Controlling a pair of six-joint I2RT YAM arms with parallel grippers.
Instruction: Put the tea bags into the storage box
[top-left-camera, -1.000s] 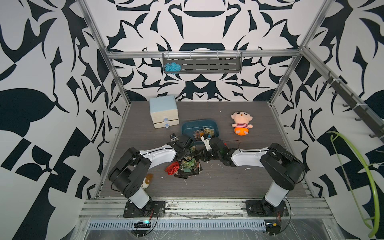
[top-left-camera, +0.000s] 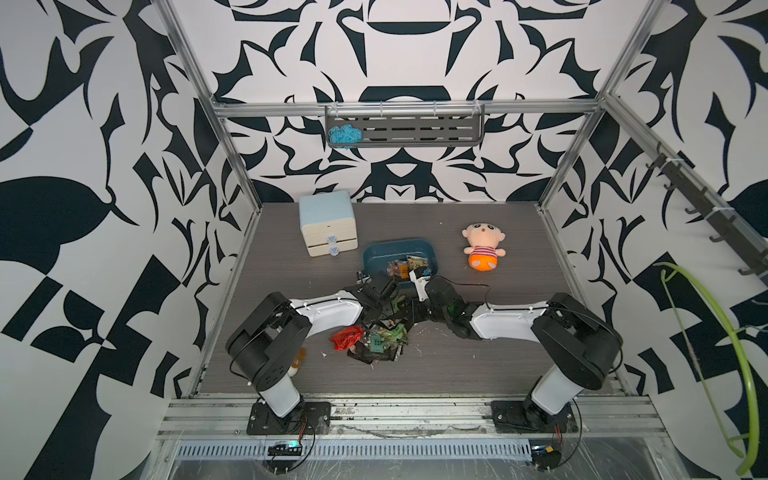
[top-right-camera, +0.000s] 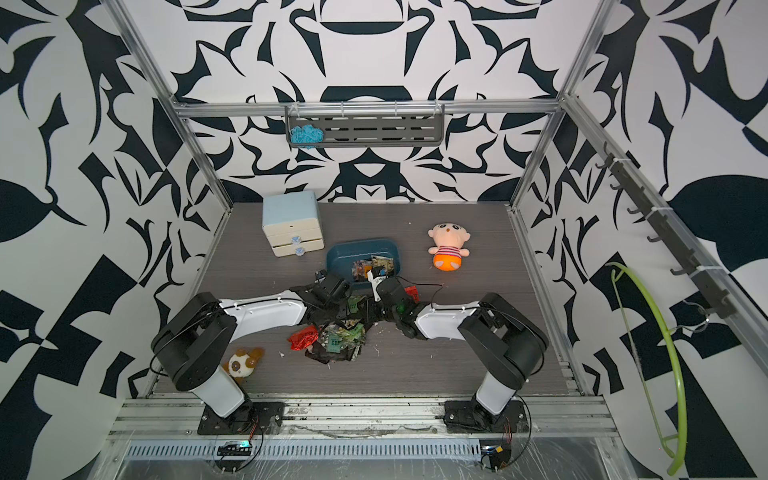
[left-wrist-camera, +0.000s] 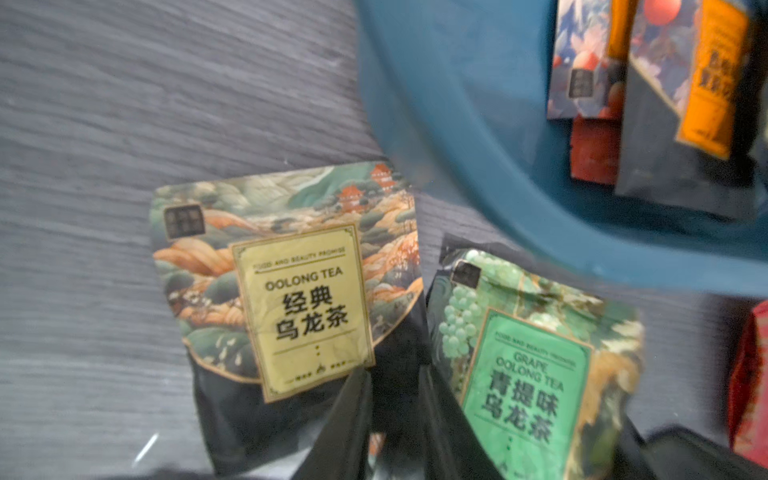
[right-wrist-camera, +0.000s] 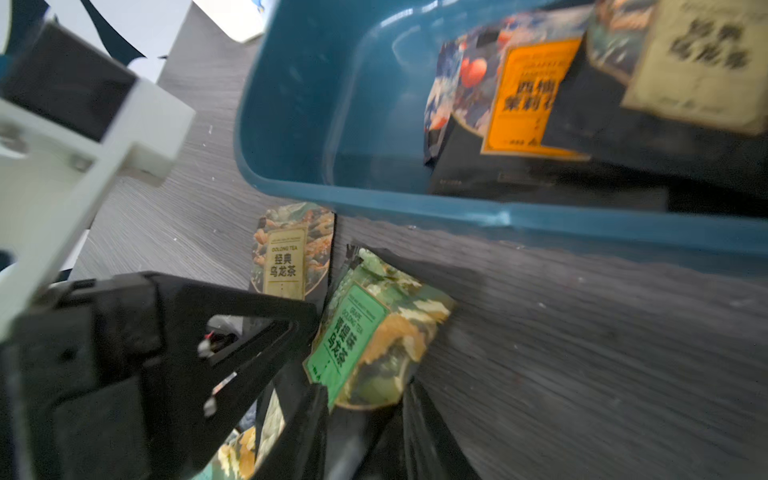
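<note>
In the left wrist view, a black oolong tea bag with a yellow label (left-wrist-camera: 308, 312) lies by the blue storage box (left-wrist-camera: 512, 188). To its right is a grape oolong bag with a green label (left-wrist-camera: 528, 384). My left gripper is shut on the dark part of a tea bag between these two; which bag cannot be told. In the right wrist view, the green-label bag (right-wrist-camera: 376, 328) sits tilted outside the box, its dark lower part between the parted fingers of my right gripper. More tea bags (top-left-camera: 376, 344) lie in a pile below the grippers.
Inside the box are several tea bags, among them an orange-label one (right-wrist-camera: 532, 96). A red packet (top-left-camera: 346, 337) lies left of the pile. A white drawer cabinet (top-left-camera: 328, 224) and a plush doll (top-left-camera: 483, 246) stand either side of the box.
My left arm has moved to the right, closer to the right gripper. The right arm has shifted slightly to the right. The pile of bags has been drawn a little downward.
</note>
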